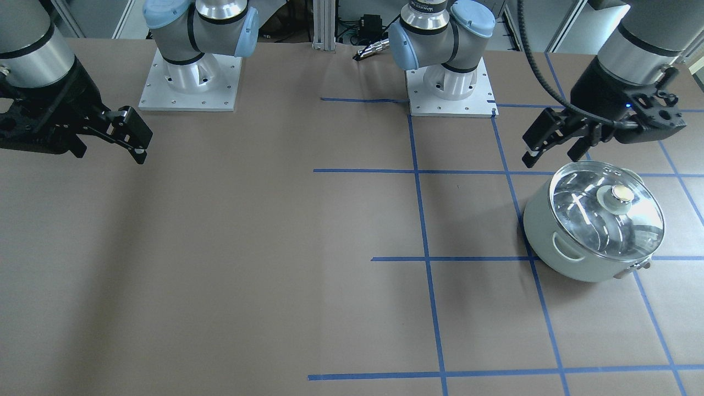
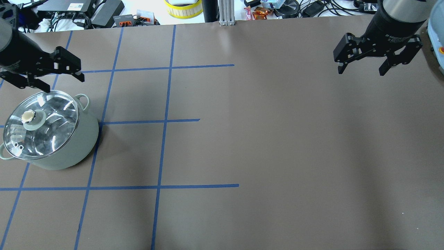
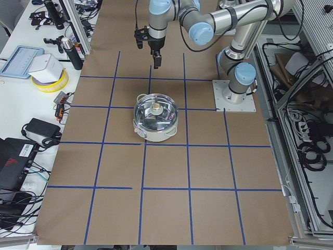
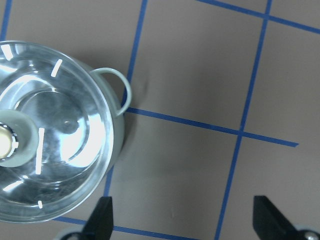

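Note:
A pale green pot (image 1: 567, 254) with a glass lid (image 1: 597, 218) and knob stands on the taped table in the right of the front view, also seen in the top view (image 2: 70, 150). My black gripper (image 1: 552, 154) hangs above and just behind the pot, its fingers apart with nothing between them. In the top view the gripper (image 2: 63, 84) is just beside the lid's upper edge. In the wrist view the lid (image 4: 60, 130) fills the left side, beyond the left one of the open fingertips.
A second black gripper (image 2: 362, 71) hangs over the plain part of the table, away from the pot. The middle and near table (image 1: 264, 277) are clear. Cluttered equipment lines the table's far edge in the top view.

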